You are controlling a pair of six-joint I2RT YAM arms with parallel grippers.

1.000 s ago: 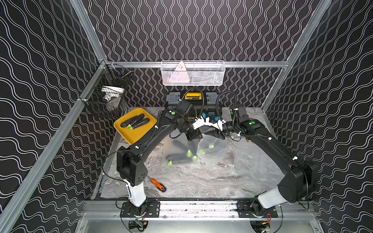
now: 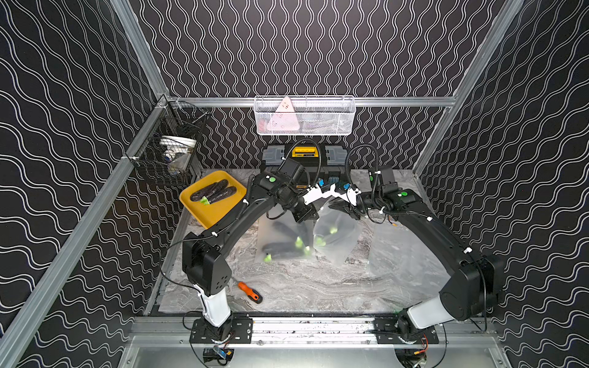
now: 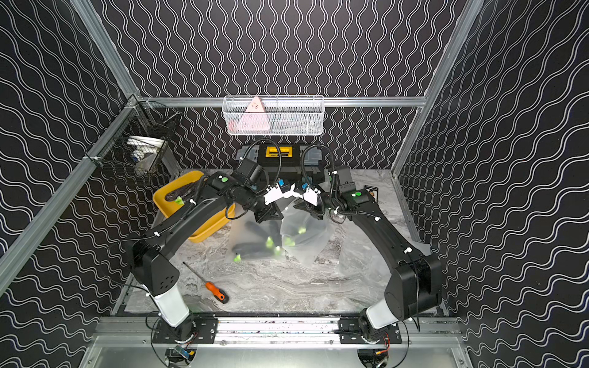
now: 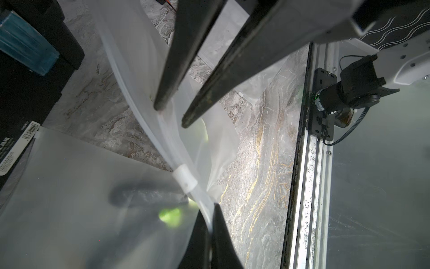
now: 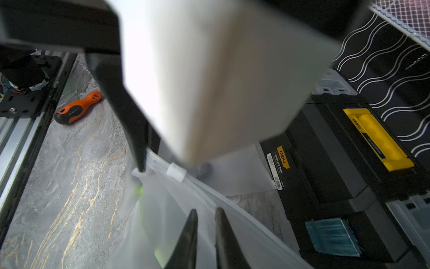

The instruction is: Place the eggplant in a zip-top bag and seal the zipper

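Observation:
A frosted zip bag (image 2: 336, 242) with green-capped eggplant inside hangs below both grippers, its zipper slider (image 4: 184, 178) visible on the top strip. My left gripper is shut on that zipper strip. My right gripper (image 2: 342, 208) is part open at the strip a short way along it, near the slider; its fingertips in the left wrist view sit over the strip. A second bag (image 2: 282, 242) with eggplants lies flat to the left.
A yellow tray (image 2: 208, 211) with eggplants sits at back left, a black toolbox (image 3: 278, 160) at the back. An orange screwdriver (image 2: 248, 291) lies in front. Empty bags (image 2: 405, 263) lie at right.
The left arm stays still.

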